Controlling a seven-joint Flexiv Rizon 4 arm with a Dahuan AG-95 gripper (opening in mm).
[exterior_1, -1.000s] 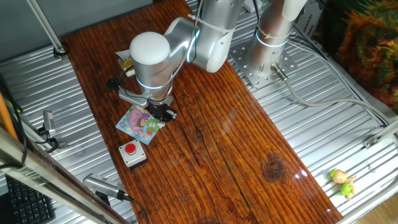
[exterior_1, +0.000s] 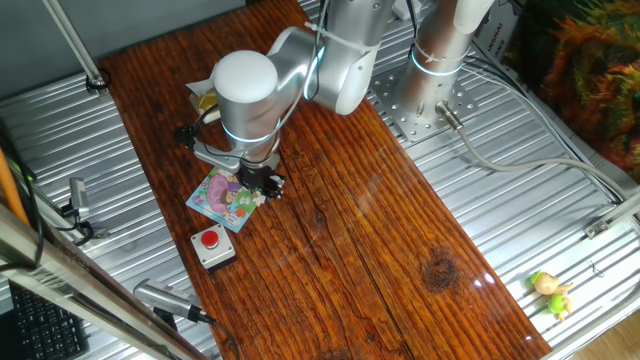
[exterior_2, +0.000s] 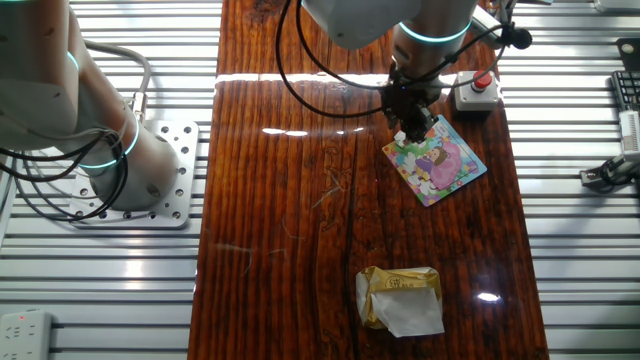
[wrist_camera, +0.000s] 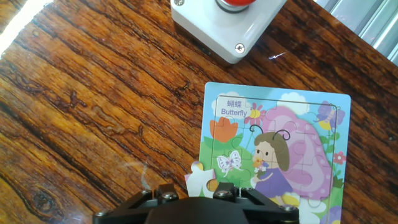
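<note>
A square butterfly puzzle (wrist_camera: 273, 149) with a girl and pink wings lies flat on the wooden table. At its left edge in the wrist view, a loose, mostly white puzzle piece (wrist_camera: 198, 179) sits tilted and partly overlaps the border. My gripper is over that edge with its fingers apart, and the piece shows in the gap ahead of them. Wood is visible between the left fingertip and the piece. Exterior view 2 shows the dark gripper (exterior_2: 415, 125) low over the puzzle's corner; the lower part of the puzzle is hidden in the wrist view.
A white box with a red button (exterior_1: 212, 246) stands close beside the puzzle. A gold and white packet (exterior_2: 400, 300) lies farther along the table. The broad wooden surface (exterior_1: 350, 250) on the robot base's side is clear.
The arm and gripper have shifted very slightly to the right in exterior view 1. The puzzle and button box have not moved.
</note>
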